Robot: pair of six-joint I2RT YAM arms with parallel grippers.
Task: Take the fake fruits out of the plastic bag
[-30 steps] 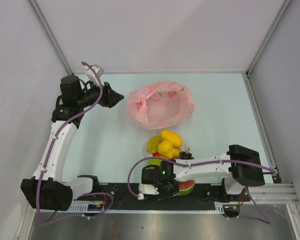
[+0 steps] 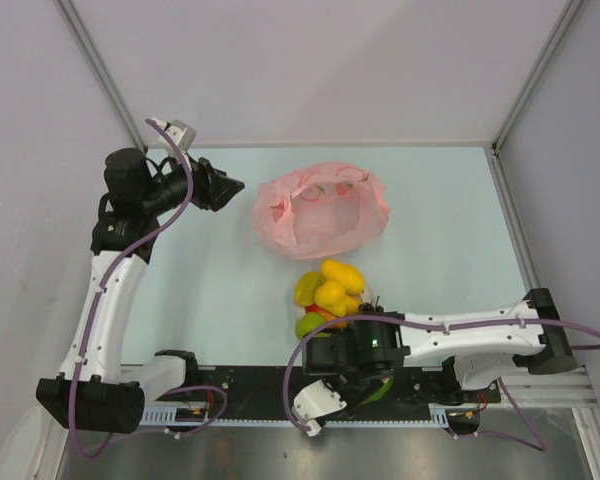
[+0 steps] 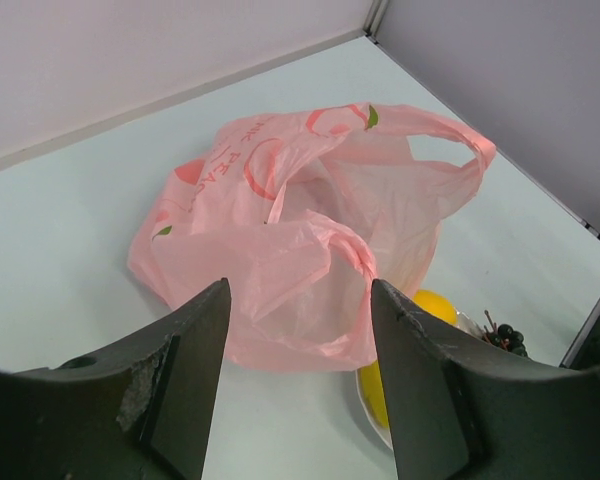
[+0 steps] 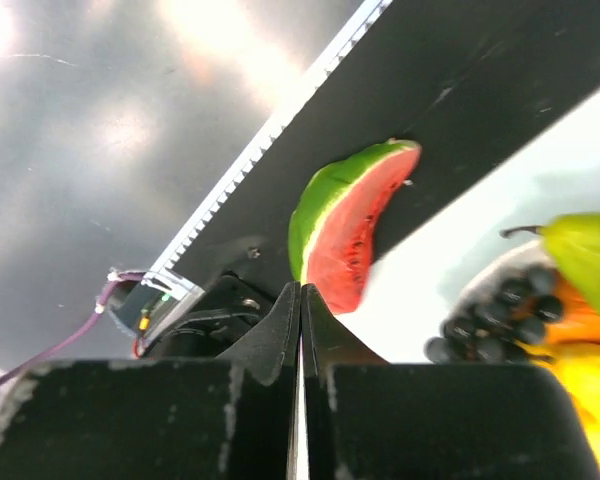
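A watermelon slice (image 4: 350, 225), green rind and red flesh, lies across the black strip and the white table edge in the right wrist view. My right gripper is shut with nothing between its fingers; the slice lies just beyond the tips, outside them. From above, the right arm covers most of the slice, leaving a green bit. The pink plastic bag (image 3: 255, 265) stands open and crumpled at the table's middle, appearing empty from above (image 2: 325, 222). Left of the bag, my left gripper is open and empty.
Yellow fruits (image 2: 342, 276), a pear (image 4: 588, 255) and dark grapes (image 4: 500, 322) sit in a bowl (image 4: 502, 264) in front of the bag. A metal rail (image 4: 265, 135) runs beyond the black strip. Free table (image 2: 440, 220) lies right of the bag.
My right gripper missed the watermelon slice at the table edge; its fingers closed on nothing. The right gripper has backed off from the slice; less of the slice shows from above. The right arm has risen in the top view. My left gripper has shifted slightly left.
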